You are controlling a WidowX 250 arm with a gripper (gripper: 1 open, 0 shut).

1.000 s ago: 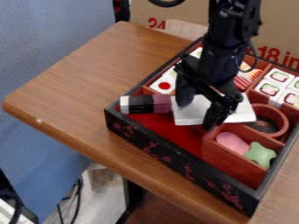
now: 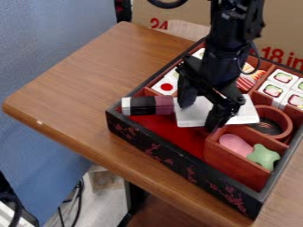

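My black gripper (image 2: 207,102) reaches down from the top into a black box (image 2: 172,155) with red compartments. Its fingers are over a white sheet-like item in the box's middle; whether anything is between them is hard to tell. Left of the gripper lies a dark cylinder with a pink band and white end (image 2: 145,105). A white item with a red dot (image 2: 168,86) sits behind it. To the right are a pink oval (image 2: 236,144) and a pale green piece (image 2: 264,157).
White packs with red markings (image 2: 281,86) fill the back-right compartment, above a round red ring (image 2: 270,115). The wooden table (image 2: 77,97) is clear to the left, with its edge running toward the front. A cardboard box (image 2: 272,27) stands behind.
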